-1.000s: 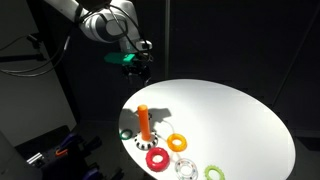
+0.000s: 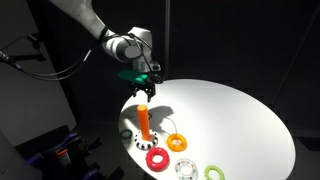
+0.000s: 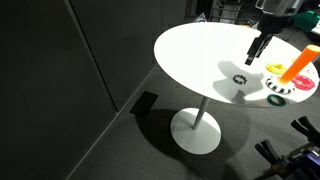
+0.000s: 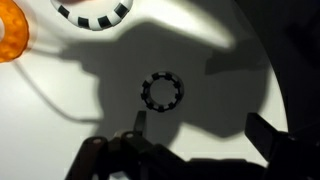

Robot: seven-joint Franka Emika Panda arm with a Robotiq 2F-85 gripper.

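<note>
My gripper (image 2: 140, 93) is open and empty above the left part of the round white table, beyond the upright orange post (image 2: 144, 122). In the wrist view a small black-and-white ring (image 4: 162, 91) lies flat on the table, ahead of the fingertips and nearer the left finger; the gripper's shadow falls around it. The same small ring (image 3: 239, 78) lies apart from the others in exterior view 2. A larger black-and-white ring (image 2: 147, 141) surrounds the base of the post. An orange ring (image 4: 12, 30) is cut off at the wrist view's left edge.
Toward the table's near edge lie a dark green ring (image 2: 126, 133), a red ring (image 2: 157, 160), a white ring with dark marks (image 2: 187, 170) and a light green ring (image 2: 214, 172). The table's (image 2: 245, 125) right side is bare. The tall post stands close to my gripper.
Over the last second my gripper has moved right and lower in exterior view 1, farther over the table. The post and the visible rings have stayed in place.
</note>
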